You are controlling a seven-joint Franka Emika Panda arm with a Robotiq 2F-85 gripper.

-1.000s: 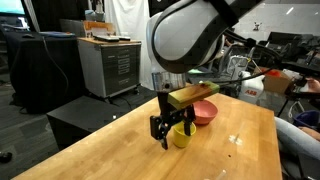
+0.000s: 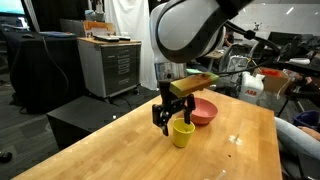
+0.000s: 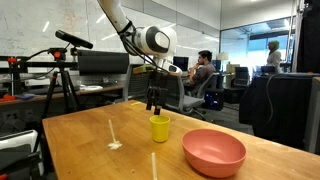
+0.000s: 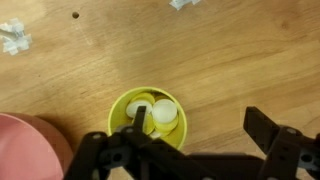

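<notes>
A yellow cup [image 4: 160,98] stands upright on the wooden table, holding several white and yellow round pieces [image 4: 164,110]. My gripper is open above the table, nothing between its fingers. In the wrist view the left finger overlaps the cup's opening, while the right finger [image 4: 262,128] lies well off to the cup's right over bare wood. From exterior view 1, the fingertips appear at and just above the rim of the cup [image 2: 181,139]; the exact height is hard to judge. Exterior view 2 has the cup [image 3: 160,128] below the gripper.
Close by the cup is a pink bowl [image 3: 213,150], also at the lower left of the wrist view. White scraps [image 4: 15,38] lie on the table. Much of the tabletop [image 2: 90,157] is bare.
Compared with about a second ago, my gripper sits higher in exterior view 1, and more of the cup shows. The cup and bowl appear unmoved.
</notes>
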